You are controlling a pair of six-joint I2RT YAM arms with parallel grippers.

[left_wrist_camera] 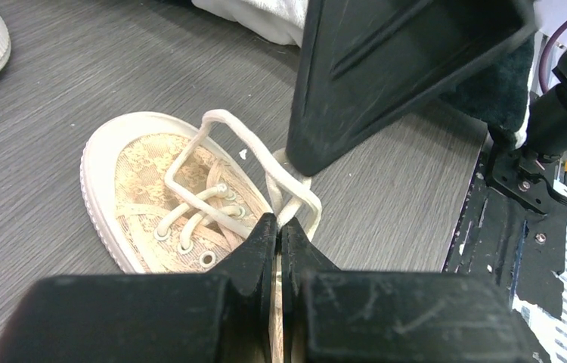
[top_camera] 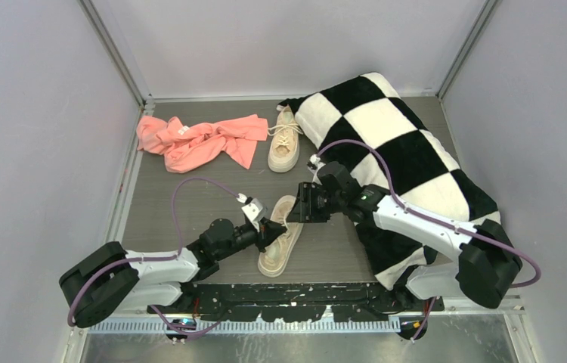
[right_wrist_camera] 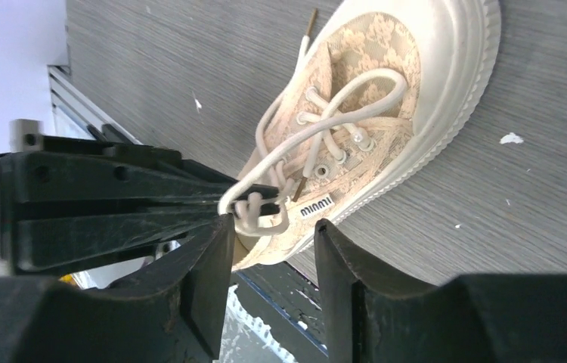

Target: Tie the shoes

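Observation:
A beige lace-up shoe (top_camera: 271, 260) lies at the front centre. My left gripper is shut on the white lace (left_wrist_camera: 244, 138) above the shoe, with loops of lace standing up from its fingertips. In the right wrist view the same lace (right_wrist_camera: 318, 125) loops over the left gripper's black fingertips. My right gripper is open close to that knot of lace, on the shoe's far side from the left one, nothing clearly held between its fingers.
A second laced shoe (top_camera: 283, 151) stands at the back. A pink cloth (top_camera: 205, 140) lies at the back left. A black-and-white checked cushion (top_camera: 409, 166) fills the right side. Bare grey floor shows left of centre.

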